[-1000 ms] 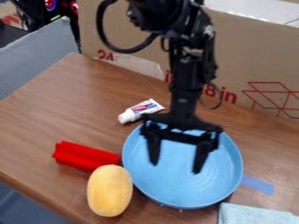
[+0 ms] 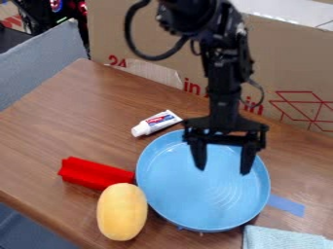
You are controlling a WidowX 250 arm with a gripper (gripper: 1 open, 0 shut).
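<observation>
The black gripper (image 2: pixel 224 163) hangs open over the back half of a light blue plate (image 2: pixel 205 202), its two fingers pointing down with nothing between them. A toothpaste tube (image 2: pixel 155 124) lies behind the plate to the left. A red cylinder (image 2: pixel 92 173) lies left of the plate, and a yellow oval object (image 2: pixel 121 213), like a mango, rests at the plate's front left.
A cardboard box (image 2: pixel 297 102) stands along the back of the wooden table (image 2: pixel 53 126). A pale folded cloth (image 2: pixel 279 240) is at the front right, beside a strip of blue tape (image 2: pixel 289 205). The back left part of the table is otherwise clear.
The gripper has risen and shifted slightly right and toward the back of the plate. The objects on the table have not moved.
</observation>
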